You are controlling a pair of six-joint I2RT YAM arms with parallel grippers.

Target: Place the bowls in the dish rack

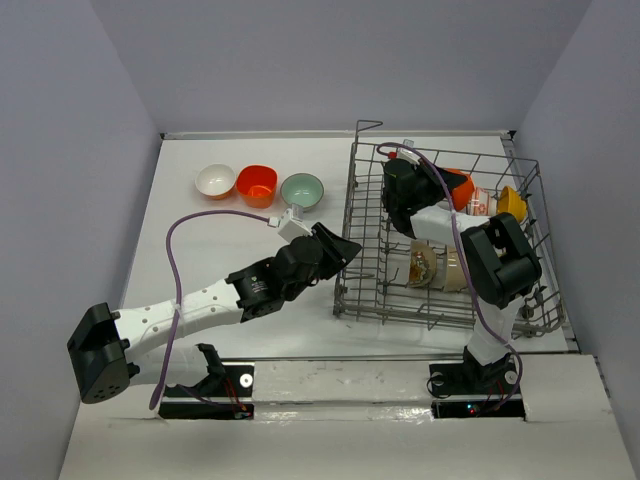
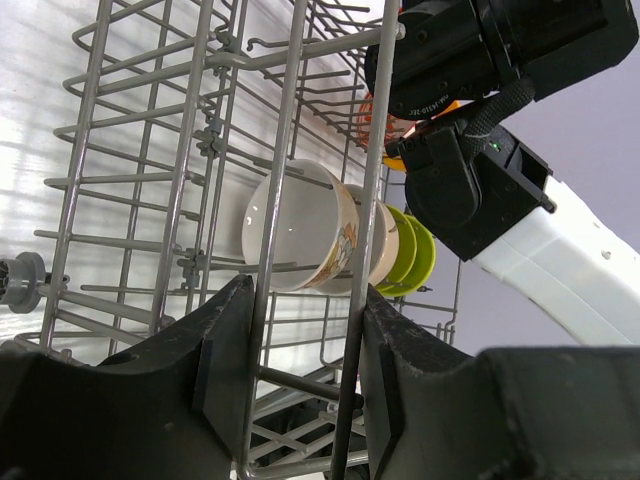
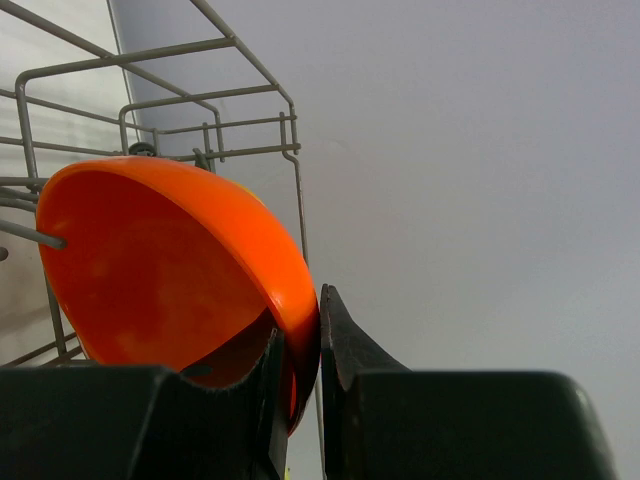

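The wire dish rack (image 1: 395,318) fills the right half of the table. My left gripper has two parallel side wires of the rack between its fingers, which sit close against them. At the back of the rack an orange bowl (image 3: 150,260) stands tilted on its side, its rim between the fingers of my right gripper. A rack prong reaches into that bowl's mouth. Patterned cream bowls (image 2: 300,220) lean in the front part, with green bowls (image 2: 420,255) behind. Left of the rack stand a white bowl (image 1: 215,181), a red-orange bowl (image 1: 257,186) and a grey-green bowl (image 1: 302,190).
A red-and-white bowl (image 1: 481,203) and a yellow bowl (image 1: 512,204) occupy the rack's back right. My right arm reaches over the racked bowls. Grey walls (image 1: 320,65) close in the back and sides. White tabletop is bare in front of the loose bowls.
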